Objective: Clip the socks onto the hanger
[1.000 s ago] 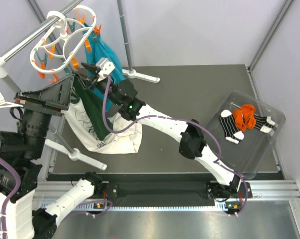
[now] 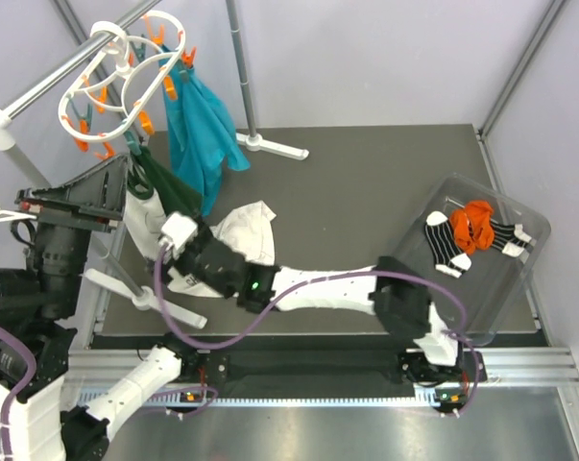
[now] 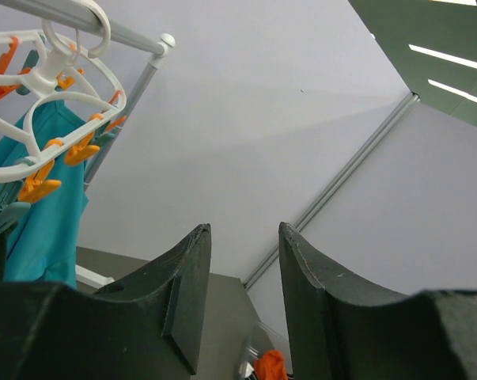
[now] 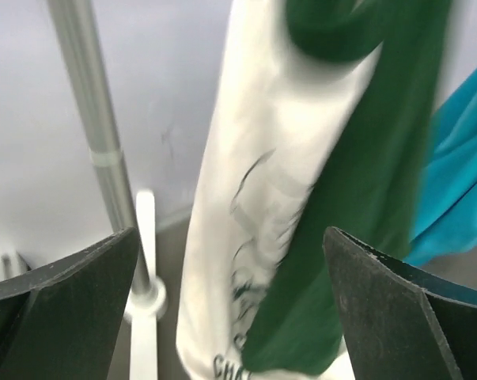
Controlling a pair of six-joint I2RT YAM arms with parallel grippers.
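The white oval hanger [image 2: 126, 82] with orange and green clips hangs from the rail at the upper left. In the grey bin [image 2: 419, 252] on the right lie striped socks [image 2: 442, 244] beside an orange item [image 2: 472, 226]. A teal cloth [image 2: 195, 125], a dark green cloth [image 4: 301, 317] and a white cloth with print [image 4: 246, 182] hang below the hanger. My left gripper is part open beside the hanger, nothing between its fingers. My right gripper stands open in front of the green and white cloths, its fingers empty.
The stand's foot [image 2: 147, 300] and the rear foot [image 2: 273, 147] rest on the grey floor mat [image 2: 347, 182]. Between the cloths and the bin, the mat's middle is clear behind the right arm.
My right gripper has drawn away from the hanger, down and toward the front. The white cloth appears shifted around it. My left gripper has moved slightly left, toward the stand's side.
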